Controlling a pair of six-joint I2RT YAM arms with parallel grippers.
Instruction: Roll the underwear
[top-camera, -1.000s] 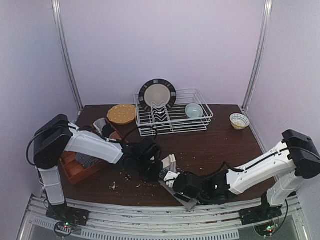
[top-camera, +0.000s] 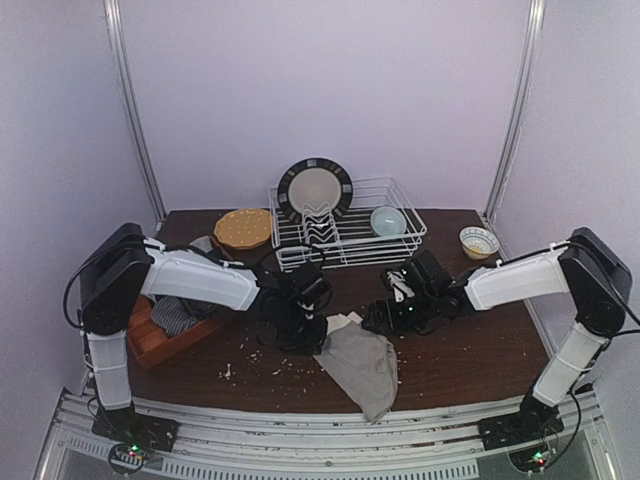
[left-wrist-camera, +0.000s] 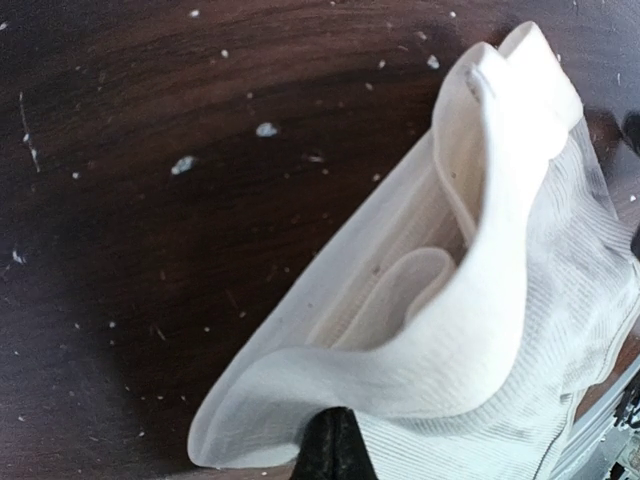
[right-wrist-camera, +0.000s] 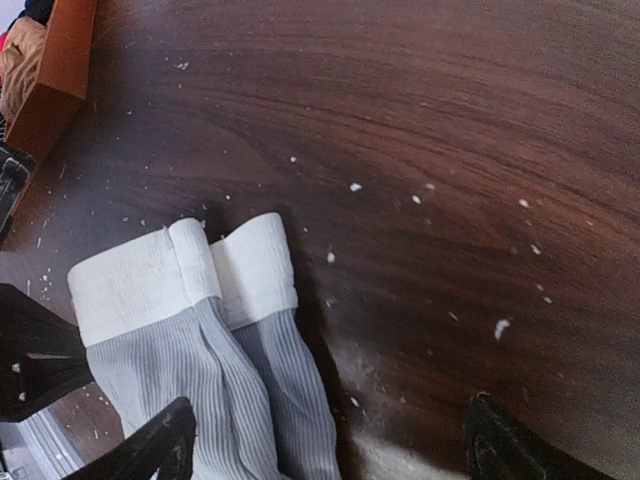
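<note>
The light grey underwear (top-camera: 362, 362) with its white waistband (left-wrist-camera: 450, 370) lies in the front middle of the table, its layers folded and the band standing up in a loop. My left gripper is shut on the waistband's edge at the left side; the cloth curls around its fingertips. In the right wrist view, the left gripper's fingers (right-wrist-camera: 40, 365) touch the cloth's left edge. My right gripper is open above the underwear's right side, one finger (right-wrist-camera: 165, 445) over the cloth and the other (right-wrist-camera: 495, 440) over bare table.
Behind stands a white dish rack (top-camera: 400, 248) with a plate (top-camera: 315, 188) and bowl (top-camera: 388, 222). An orange-brown box (top-camera: 150, 342) holding cloth is at the left, under the left arm. Small white crumbs dot the table. The right side is mostly clear.
My right gripper has come away from the left gripper, moving back and to the right across the cloth, uncovering more of the underwear. The left arm has shifted only slightly.
</note>
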